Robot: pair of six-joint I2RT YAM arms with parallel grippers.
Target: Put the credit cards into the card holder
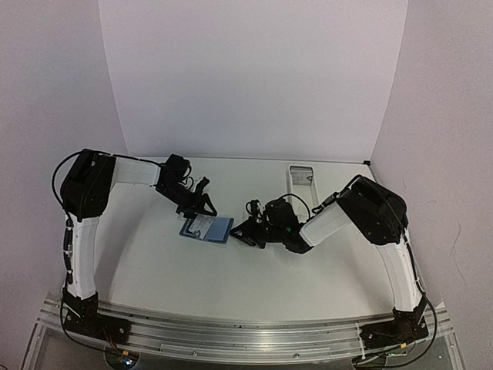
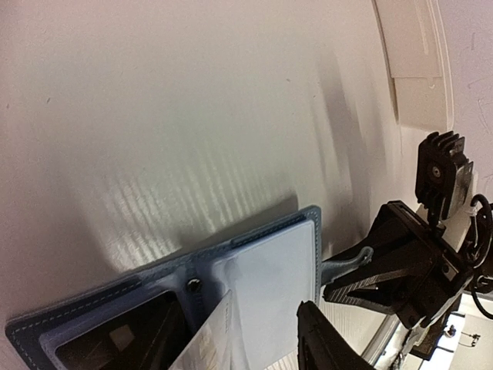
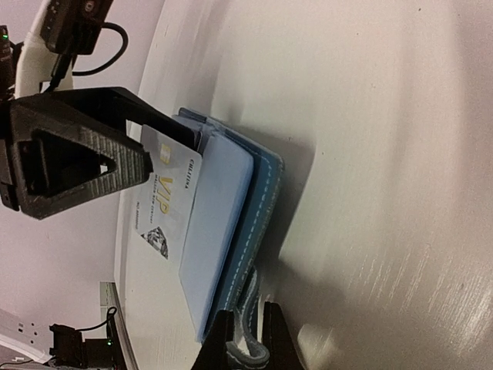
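Note:
The blue card holder (image 1: pixel 217 230) lies open on the table between my grippers; the left wrist view shows its dark pocket (image 2: pixel 115 331) and pale blue leaf (image 2: pixel 269 285). A white card with gold VIP lettering (image 3: pixel 166 193) is in the holder beside that leaf. My left gripper is over the holder, fingers apart, the card's edge between them in its wrist view; whether it touches is unclear. My right gripper is shut on the holder's blue strap (image 3: pixel 248 353) at the right end.
A white tray (image 1: pixel 302 176) stands at the back right, behind the right arm. The table's front and back left are clear.

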